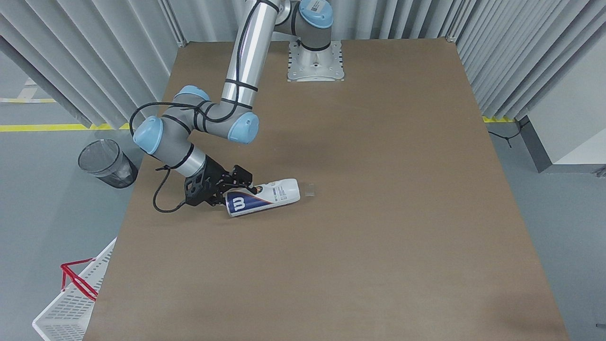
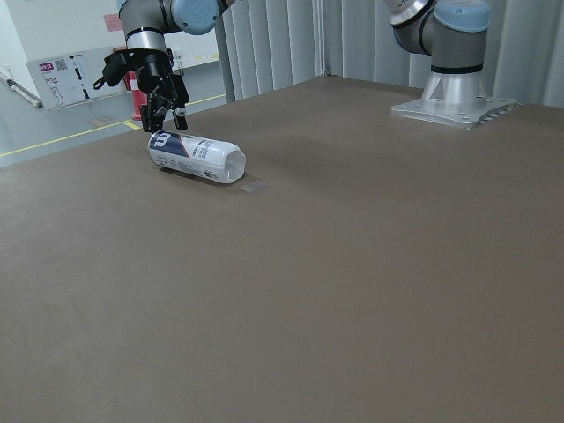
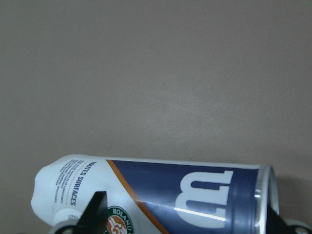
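A white and navy tube can [image 1: 262,197] lies on its side on the brown table [image 1: 392,238], its open rim toward the robot's wrist side in the front view. My black gripper [image 1: 238,192] is down at the can's left half in the front view, and just above it in the left view [image 2: 164,122]. In the wrist view the can [image 3: 151,195] fills the lower part, with two dark fingertips at the bottom, one over the white part, one by the metal rim. The fingers stand apart.
A small translucent patch [image 1: 309,190] is right of the can. Off the table's left edge stand a mesh bin [image 1: 108,164] and a white basket [image 1: 68,312]. Most of the table is clear.
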